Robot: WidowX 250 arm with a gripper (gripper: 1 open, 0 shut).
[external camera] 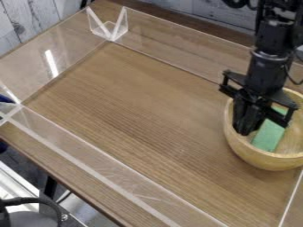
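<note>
A wide wooden bowl (260, 158) sits at the right of the brown tray, with a green object (271, 136) inside it. My black gripper (258, 113) comes down from the top right over the bowl, its fingers low at the bowl's left and upper part. Whether anything is between the fingers is hard to tell, as the gripper's dark parts overlap the bowl.
The wooden tray floor (119, 97) is bare across the left and middle. Clear plastic edging runs along its borders. Black cables or parts lie at the lower left corner, outside the tray.
</note>
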